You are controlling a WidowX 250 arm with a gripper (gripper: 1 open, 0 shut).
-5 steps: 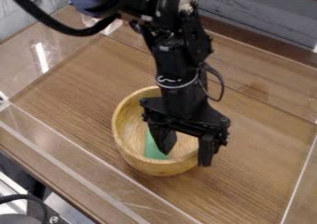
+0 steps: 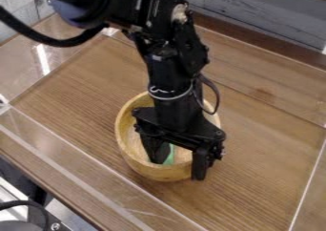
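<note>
My black gripper [image 2: 178,151] is lowered into a yellow bowl [image 2: 130,139] in the middle of the view, its open fingers inside and over the bowl's front right. A green object [image 2: 167,155] lies in the bowl between the fingers, mostly hidden behind them.
The bowl stands on a wooden table [image 2: 268,139], which is clear to the right and at the back left. A pale wall [image 2: 274,25] runs along the back right. A dark cable shows at the bottom left.
The gripper has moved a little to the left and down over the bowl, covering more of the green object.
</note>
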